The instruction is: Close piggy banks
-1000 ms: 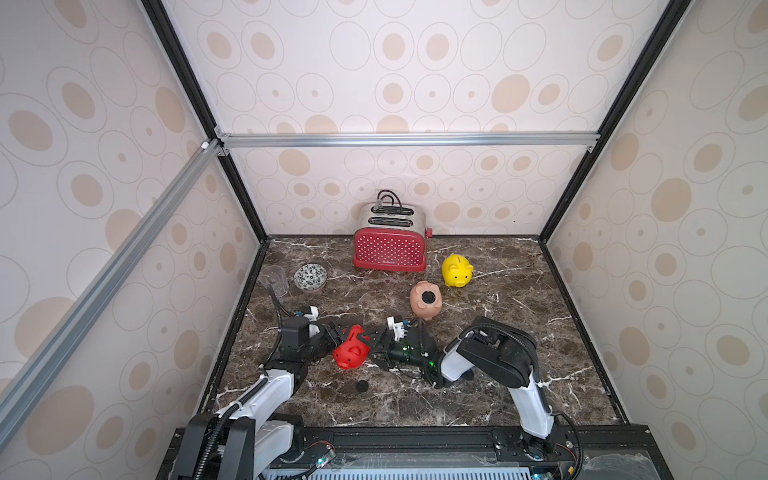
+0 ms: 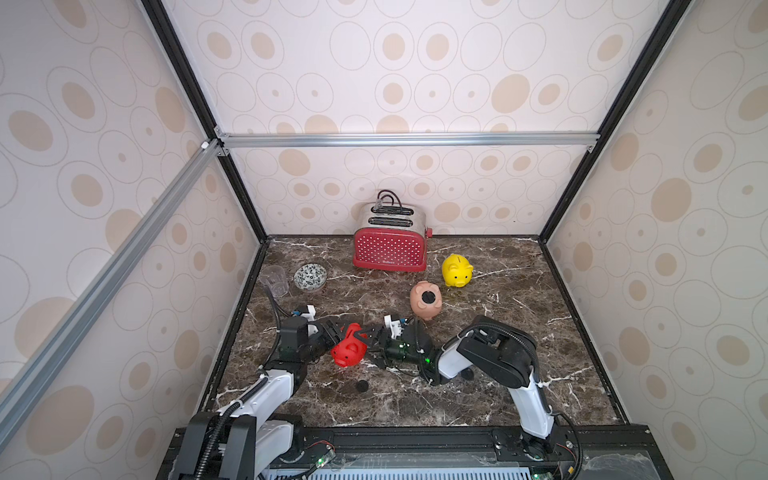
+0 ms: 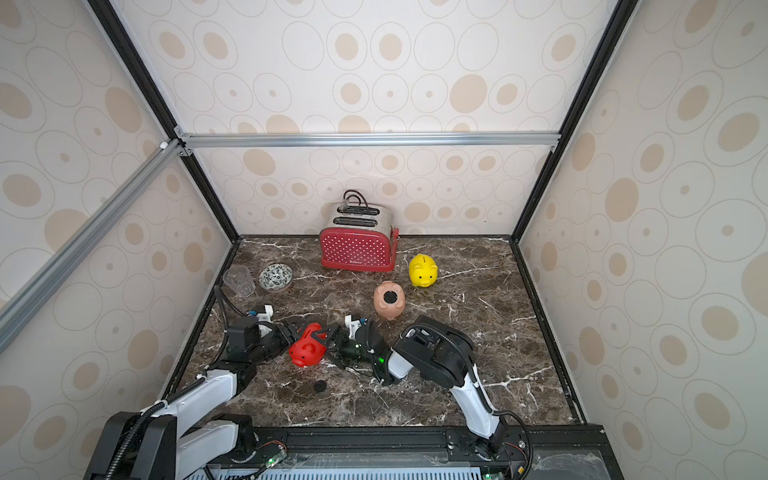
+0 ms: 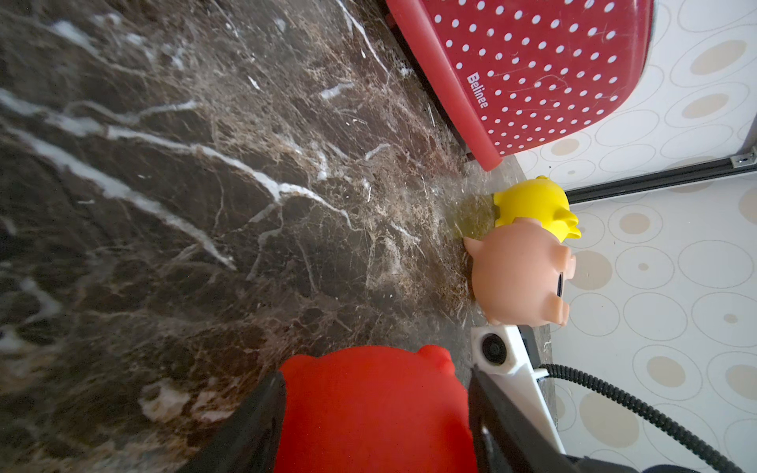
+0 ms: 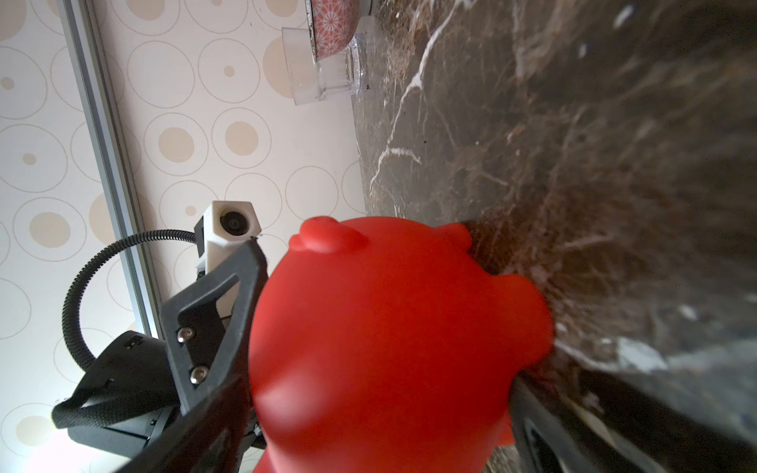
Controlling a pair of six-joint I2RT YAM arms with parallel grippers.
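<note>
A red piggy bank [image 2: 348,349] is between my two grippers at the front left, close to the left wrist camera [image 4: 374,410] and the right one [image 5: 386,339]. My left gripper [image 2: 333,331] has its fingers parted either side of it, partly hidden. My right gripper [image 2: 366,342] is open around its other end; whether the pads touch is unclear. A pink piggy bank [image 2: 420,304] lies with a dark disc on its upturned belly. A yellow piggy bank [image 2: 457,270] stands behind it. A small black disc [image 2: 361,386] lies near the front.
A red toaster [image 2: 389,248] stands at the back wall. A patterned bowl [image 2: 310,276] and a clear container [image 3: 238,280] are at the back left. The right side of the counter is clear.
The red piggy bank has shifted slightly left and back since one second ago, along with my right gripper. The left arm has barely moved.
</note>
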